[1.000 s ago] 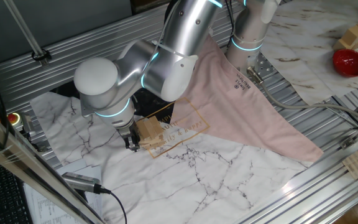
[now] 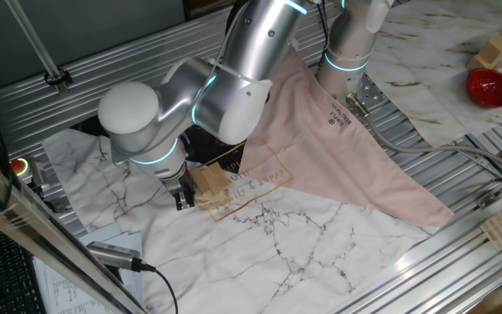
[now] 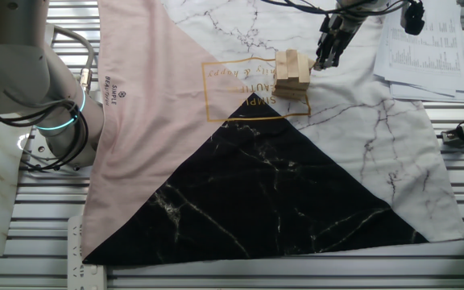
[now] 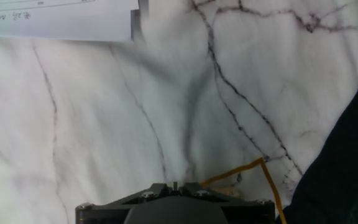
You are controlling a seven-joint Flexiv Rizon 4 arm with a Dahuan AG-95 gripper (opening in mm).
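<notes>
A stack of pale wooden blocks (image 2: 209,186) stands on the cloth's gold-lettered print, and exterior view 2 shows the same wooden stack (image 3: 293,72) near the printed frame's corner. Close beside it is my gripper (image 2: 184,202), pointing down; whether it touches the blocks cannot be made out. From the opposite side, the dark gripper (image 3: 322,60) appears just right of the stack. In the wrist view the gripper has its fingers drawn together, with nothing visible between them. A small tan patch, perhaps a block, is mostly hidden behind them.
The marble, pink and black cloth (image 3: 240,193) covers the work area, slightly wrinkled. Paper sheets (image 3: 421,56) lie by its edge. A red bowl (image 2: 491,88) and more wooden blocks (image 2: 497,51) sit on a separate marble surface. The cloth's front portion is clear.
The arm and gripper have drifted slightly left in exterior view 1, a little away from the blocks. The wooden stack has stayed in place.
</notes>
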